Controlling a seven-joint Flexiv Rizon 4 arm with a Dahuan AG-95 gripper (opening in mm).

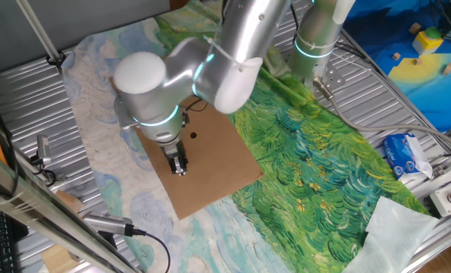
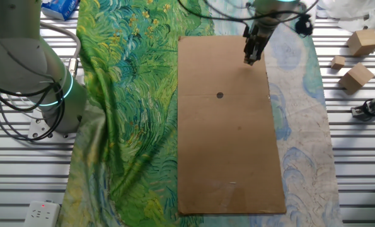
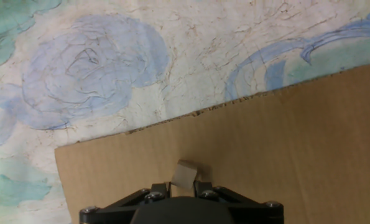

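My gripper (image 1: 180, 168) points down over one end of a flat brown cardboard sheet (image 1: 214, 163). In the wrist view, a small grey-brown block (image 3: 185, 174) sits between its fingertips, which look closed against the block's two sides. Exterior view 2 has the gripper (image 2: 250, 60) near the sheet's upper right corner, apparently a little above the cardboard (image 2: 228, 145); the exact gap is hard to judge. Most of the block is too small or covered to make out in the exterior views.
Under the cardboard spreads a painted cloth (image 1: 308, 182). A dark round spot (image 2: 220, 95) marks the otherwise bare sheet. Wooden blocks (image 2: 363, 42) lie off the cloth at the right. A blue-white packet (image 1: 405, 155) and a red-button box (image 1: 450, 200) stand at the far side.
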